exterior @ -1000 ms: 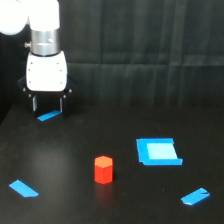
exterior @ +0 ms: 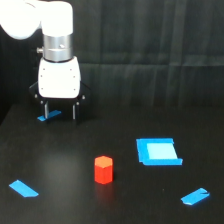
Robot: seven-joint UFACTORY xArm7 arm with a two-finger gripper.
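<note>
A red block point(exterior: 103, 170) stands on the dark table, a little left of the middle near the front. To its right lies a blue-bordered square point(exterior: 145, 153) with a pale centre; nothing rests on it. At the upper left, my white-bodied gripper point(exterior: 60, 112) hangs pointing down, well behind and to the left of the red block. Its dark fingers point(exterior: 74, 110) are spread apart, and no object shows between them. They are hard to make out against the black background.
Blue tape strips lie flat on the table: one at the front left point(exterior: 23, 188), another at the front right point(exterior: 195, 197), and a third near my gripper point(exterior: 49, 116). Dark curtains point(exterior: 150, 60) hang behind. Most of the tabletop is clear.
My gripper has shifted right and slightly lower in the view. The red block and the blue square have stayed where they were.
</note>
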